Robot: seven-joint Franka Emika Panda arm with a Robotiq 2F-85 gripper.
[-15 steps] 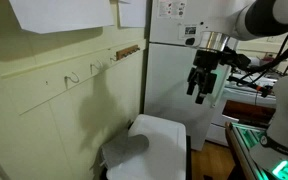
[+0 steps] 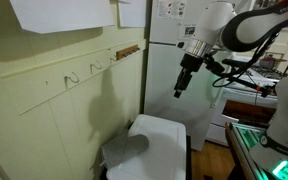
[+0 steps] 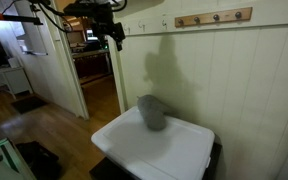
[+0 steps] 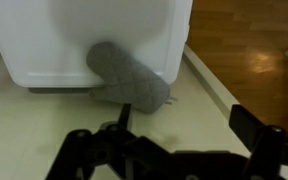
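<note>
A grey quilted oven mitt (image 2: pixel 125 149) rests at the wall-side edge of a white flat-topped surface (image 2: pixel 165 148). In exterior view 2 the mitt (image 3: pixel 152 113) is at the surface's back edge, against the wall. My gripper (image 2: pixel 181 89) hangs well above and apart from it, pointing down, with its fingers apart. From the wrist, the mitt (image 4: pixel 129 78) shows beyond the spread fingers, and nothing is between them.
Small metal hooks (image 2: pixel 73 78) and a wooden peg rail (image 3: pixel 214 17) are mounted on the pale wall. A white fridge (image 2: pixel 172 75) stands behind the arm. The white top is bare apart from the mitt.
My gripper has shifted left in exterior view 1, toward the wall. The mitt has stayed where it was.
</note>
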